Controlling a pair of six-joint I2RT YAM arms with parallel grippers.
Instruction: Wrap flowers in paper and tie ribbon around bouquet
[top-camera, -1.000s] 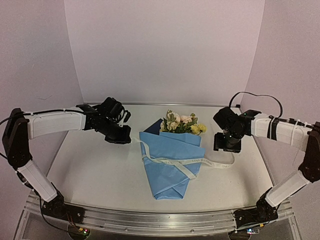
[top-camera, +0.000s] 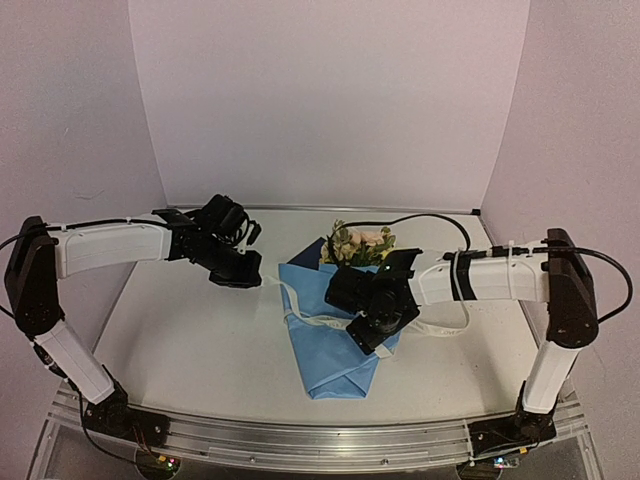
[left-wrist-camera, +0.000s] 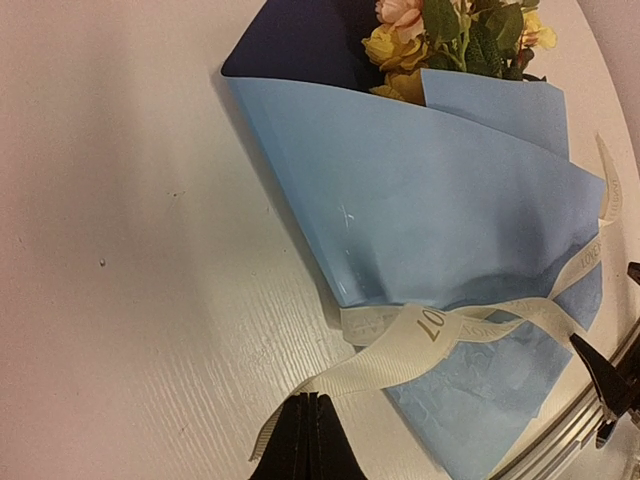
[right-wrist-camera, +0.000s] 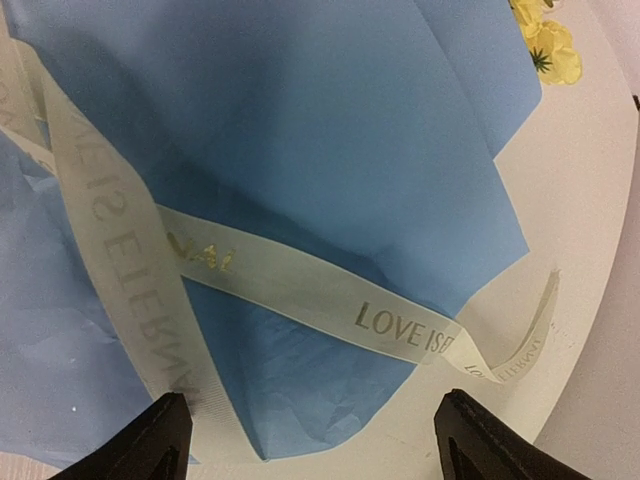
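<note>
The bouquet lies wrapped in blue paper (top-camera: 322, 365), with pink and yellow flowers (top-camera: 370, 245) at its far end. A cream ribbon (left-wrist-camera: 400, 350) printed with lettering crosses itself over the wrap. My left gripper is shut on one ribbon end, left of the bouquet. Above the lower right part of the wrap is my right gripper, its fingers (right-wrist-camera: 150, 440) wide apart. One ribbon tail (right-wrist-camera: 150, 290) runs down near its left finger, not gripped. Another stretch (right-wrist-camera: 330, 305) leads right across the paper's edge onto the table.
Dark blue paper (left-wrist-camera: 300, 45) shows behind the wrap at the upper left. White walls (top-camera: 330, 100) enclose the table, and a metal rail (top-camera: 320, 435) runs along its front. The table left of the bouquet (top-camera: 190, 340) is clear.
My right gripper has come in from the right of the bouquet, moving left and toward the front until over the ribbon. The left arm and the bouquet have not visibly moved.
</note>
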